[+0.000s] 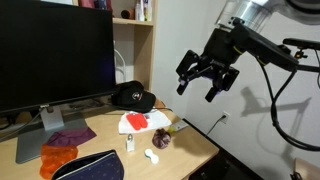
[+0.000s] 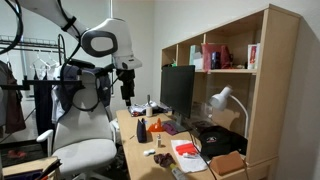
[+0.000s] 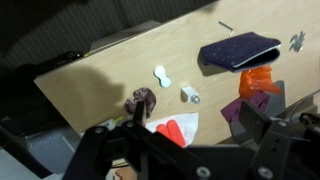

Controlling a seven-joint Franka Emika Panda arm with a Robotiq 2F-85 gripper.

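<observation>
My gripper hangs open in the air above the right part of the desk, with nothing between its fingers. Below it in the wrist view lie a dark purplish bundle, a small white contact lens case and a little white bottle. A red item rests on a white cloth farther back. Toward the left of exterior view 1 are a dark blue pouch, an orange bag and a folded maroon cloth.
A large monitor stands at the desk's back left. Near the wooden shelf sits a black cap. A grey office chair is beside the desk. Bare desktop shows around the small items.
</observation>
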